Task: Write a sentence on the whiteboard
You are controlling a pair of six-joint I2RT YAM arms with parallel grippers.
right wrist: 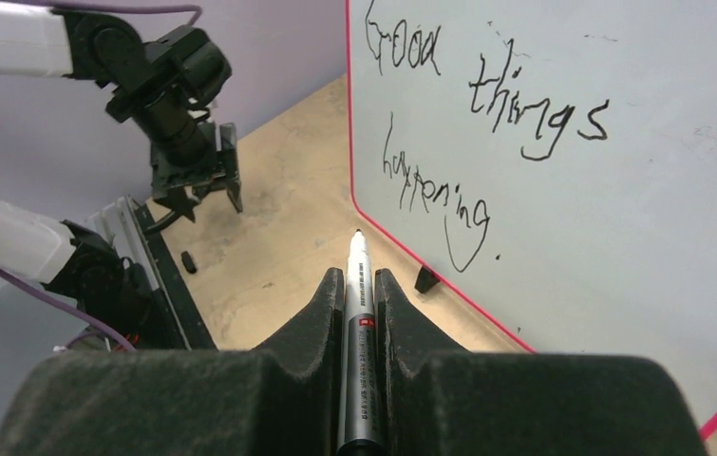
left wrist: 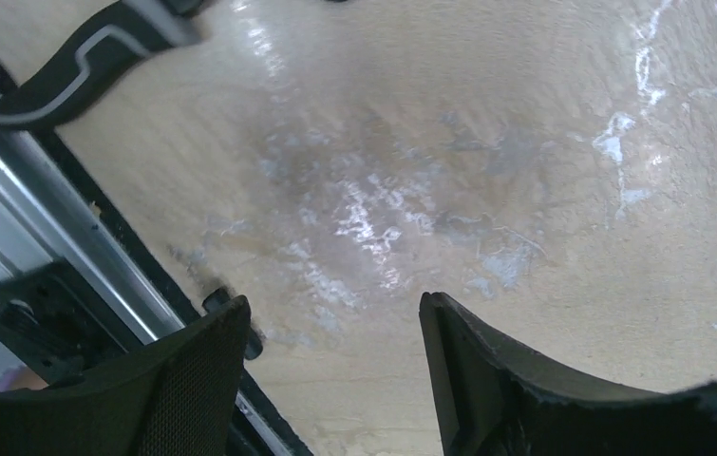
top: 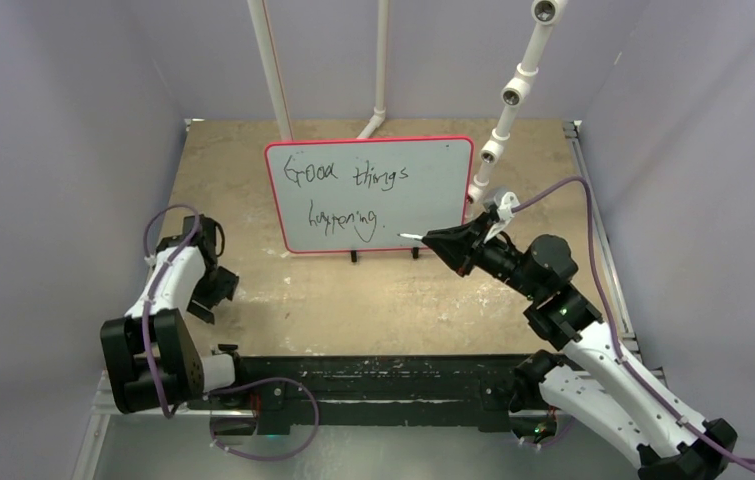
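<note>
The whiteboard [top: 433, 185], red-rimmed and tilted back, carries the black handwriting "Good things happening" with a dot after it. In the right wrist view, my right gripper is shut on a marker [right wrist: 361, 309] with a white front and a dark barrel. Its tip points forward, uncapped, near the board's lower edge; whether it touches cannot be told. My left gripper is part open over the bare tabletop at the left, nothing between its fingers. A small black cylinder, perhaps the marker's cap [left wrist: 250, 348], lies close to its left finger.
A black handle-like part [left wrist: 88, 71] lies by the metal rail [left wrist: 98, 252] at the table's edge. Black supports [top: 354, 256] hold the board's bottom. The wooden tabletop [top: 353, 310] in front of the board is clear.
</note>
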